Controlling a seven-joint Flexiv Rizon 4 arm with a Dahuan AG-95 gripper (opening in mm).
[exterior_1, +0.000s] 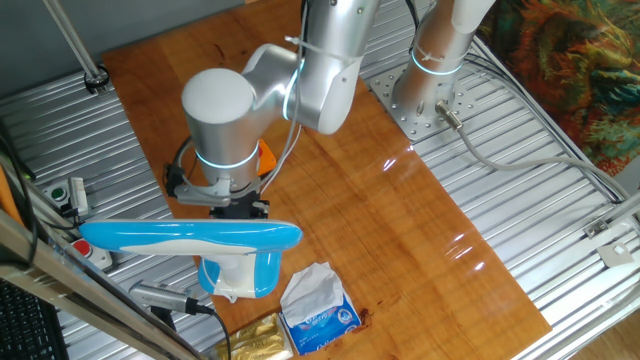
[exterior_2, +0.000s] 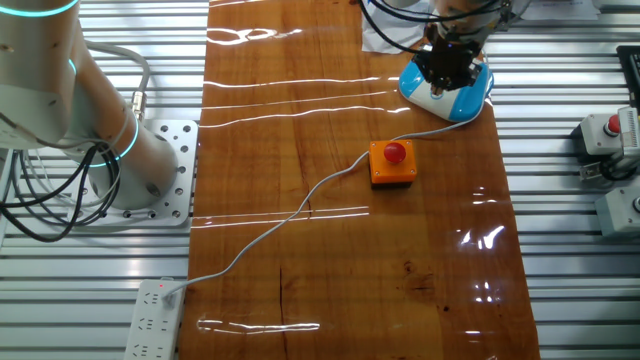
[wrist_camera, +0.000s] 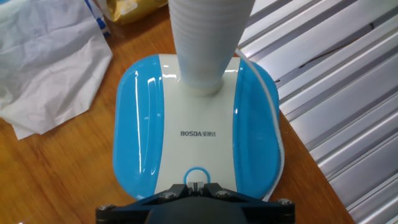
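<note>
A blue-and-white desk lamp stands at the table's edge, its long head (exterior_1: 190, 237) hiding much of the base in exterior view 1. In the wrist view the lamp base (wrist_camera: 138, 124) shows "BOSDA" lettering, a ribbed white stem (wrist_camera: 208, 43) and a round blue-ringed button (wrist_camera: 197, 172). My gripper is shut, its fingertips together at the near edge of that button, with nothing visible between them. Whether they touch the button cannot be told. Exterior view 2 has the gripper (exterior_2: 447, 88) pointing down over the lamp base (exterior_2: 468, 100).
Beside the lamp are a blue tissue pack (exterior_1: 322, 327) with white tissue (exterior_1: 312, 292) pulled out, and a gold packet (exterior_1: 257, 340). An orange box with a red button (exterior_2: 394, 153) sits on the table near a grey cable (exterior_2: 325, 180). Much of the wooden table (exterior_2: 290, 290) is clear.
</note>
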